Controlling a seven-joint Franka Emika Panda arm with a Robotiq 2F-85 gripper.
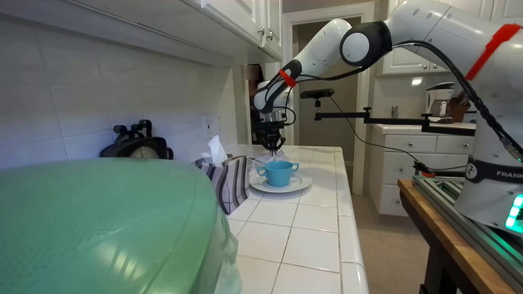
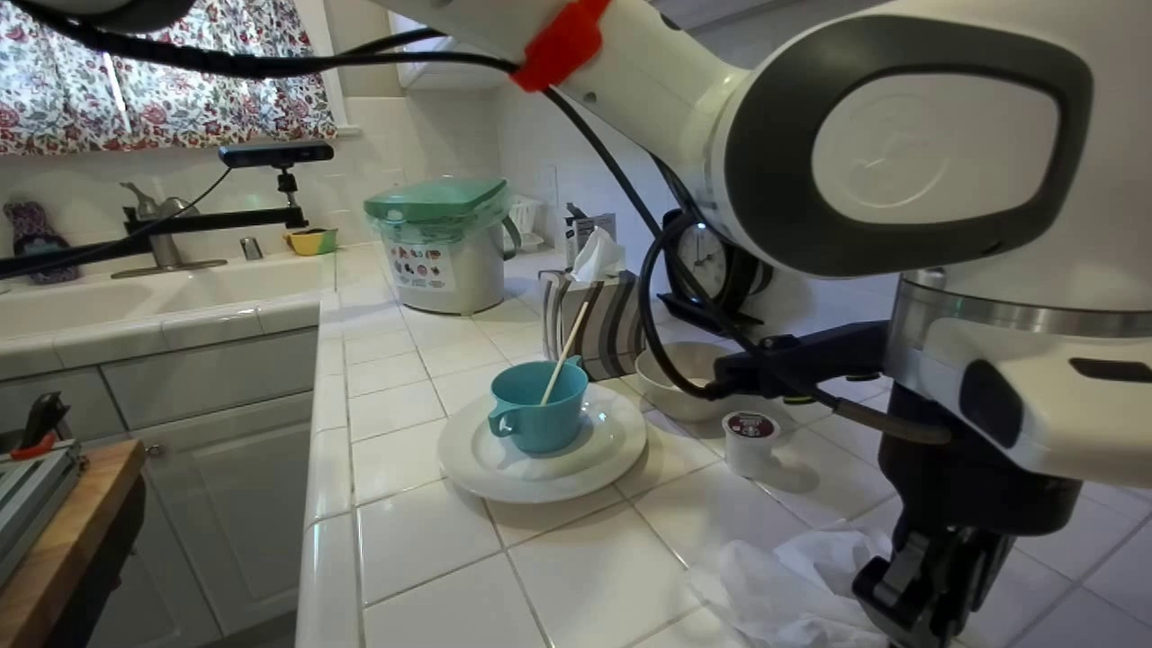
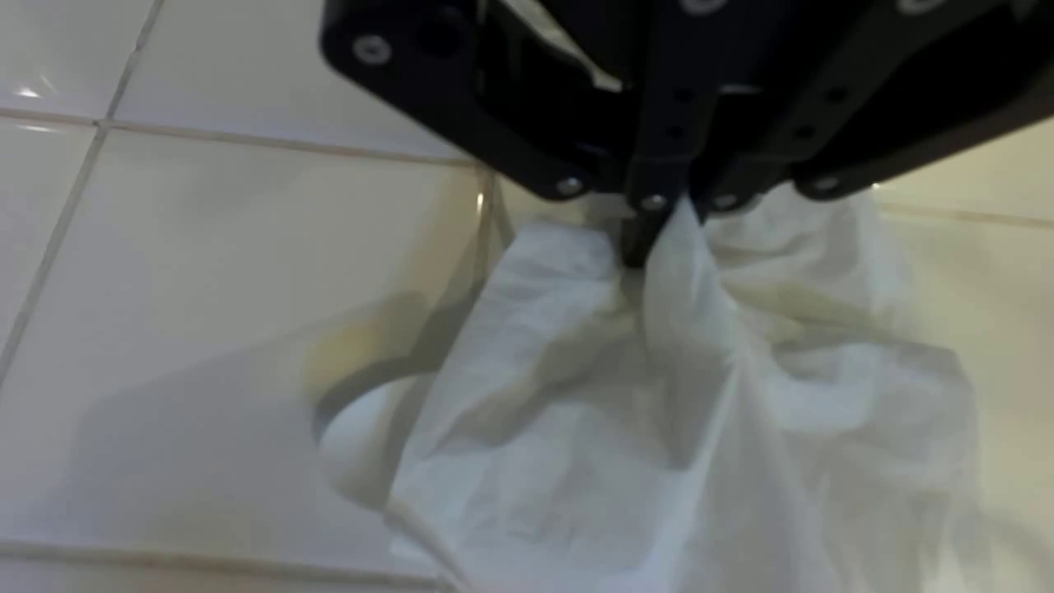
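A crumpled white tissue fills the lower middle of the wrist view. My gripper is shut at its top, where a fold rises to a peak between the fingertips. In exterior view 2 the gripper is low at the right, with the tissue spread over the counter beside it; the fingertips are partly cut off there. Exterior view 1 shows the gripper small, behind the blue cup, and much of the tissue is hidden.
A two-handled blue cup with a stick in it stands on a white plate. Nearby are a coffee pod, a pale bowl and a striped tissue box. A green-lidded bin stands farther off. The front counter tiles are clear.
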